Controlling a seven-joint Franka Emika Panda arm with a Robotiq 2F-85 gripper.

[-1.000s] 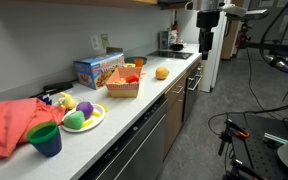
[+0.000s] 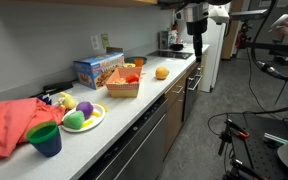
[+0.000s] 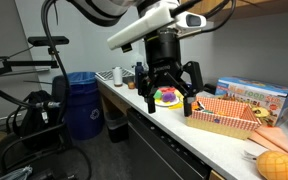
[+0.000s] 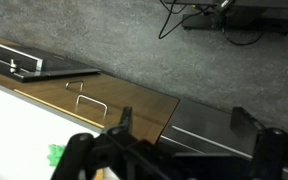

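Observation:
My gripper [image 2: 197, 52] hangs in the air beside the counter's front edge, toward the far end in exterior view 1. Seen from exterior view 2, the gripper [image 3: 168, 108] looms large in front of the counter. Its dark fingers stand wide apart in the wrist view, open, and between them [image 4: 181, 120] only floor and cabinet fronts show. An orange basket [image 2: 123, 84] with items inside rests on the counter. Farther along sits a round, orange-brown bread-like item [image 2: 162, 73]. A white plate [image 2: 82, 120] carries colourful toy-like food.
The white counter [image 2: 114, 130] also bears a red cloth [image 2: 19, 128], a green cup [image 2: 46, 139] and a blue box [image 2: 96, 68] against the wall. Cabinet fronts [image 4: 134, 105] lie below the gripper. Open floor [image 2: 194, 140] extends beside the counter.
In exterior view 1 the gripper has come left and lower, closer to the counter edge. Objects on the counter stay put.

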